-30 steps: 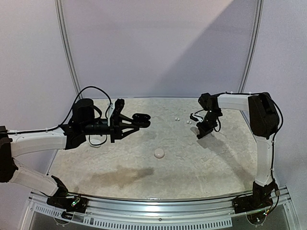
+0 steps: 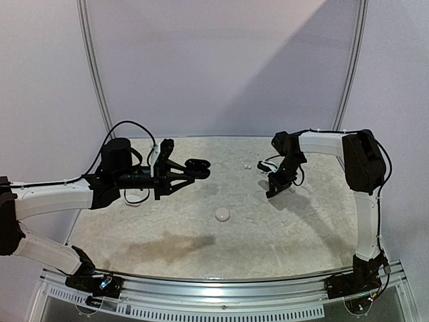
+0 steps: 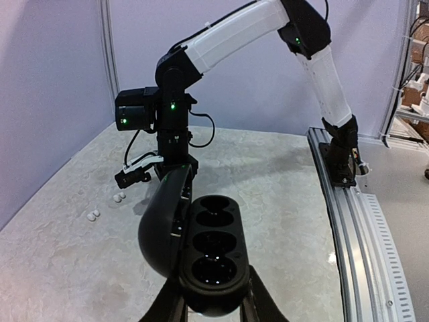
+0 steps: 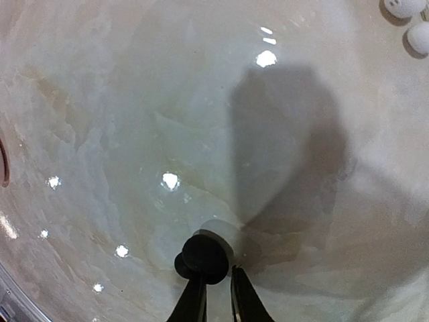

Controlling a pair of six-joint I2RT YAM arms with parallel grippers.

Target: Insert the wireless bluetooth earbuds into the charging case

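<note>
My left gripper point(image 2: 190, 174) is shut on the black charging case point(image 3: 214, 245), holding it above the table. The case's lid point(image 3: 161, 225) stands open, and its dark wells look empty. Low over the table at the right, my right gripper points down, its fingers close together. A black earbud point(image 4: 204, 258) shows at the tip of its left finger point(image 4: 193, 295) in the right wrist view. Nothing shows in the narrow gap between the fingers. Whether the earbud rests on the table or hangs from the tip, I cannot tell.
Two pairs of small white pieces point(image 3: 92, 215) lie beyond the case on the pale table. A round white disc point(image 2: 222, 215) sits mid-table. Around it the surface is clear.
My right arm has shifted slightly left and a little lower in the top view, covering white pieces visible a second ago. The left arm and case hold still.
</note>
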